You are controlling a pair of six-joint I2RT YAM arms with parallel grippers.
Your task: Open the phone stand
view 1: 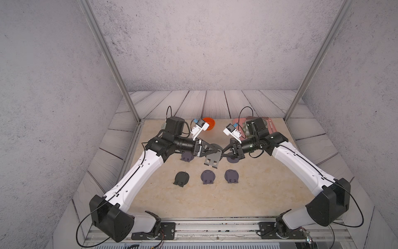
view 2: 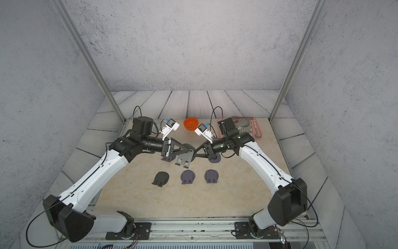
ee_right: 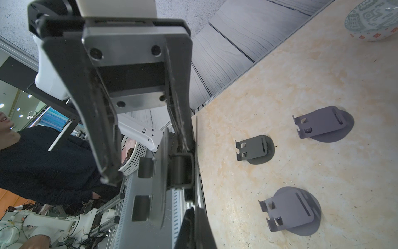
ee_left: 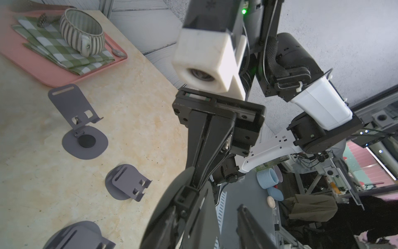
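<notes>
A grey phone stand (view 1: 212,159) is up above the middle of the table, between the two arms. Its slotted panel faces the front, and its round base shows behind. From the right, my right gripper is shut on a thin edge of this stand; the fingers meet closely around it. My left gripper (view 1: 211,151) reaches in from the other side, its fingers apart. In the right wrist view, one left finger (ee_right: 99,132) stands clear of the stand while the other finger (ee_right: 180,99) is close to the hinge. Whether that finger touches it, I cannot tell.
Several folded stands lie on the table, among them a dark one (view 1: 181,178) and a purple one (view 1: 208,177). An unfolded stand (ee_left: 85,143) stands near the pink tray (ee_left: 45,78). An orange bowl (view 1: 208,123) is at the back. The front strip of table is free.
</notes>
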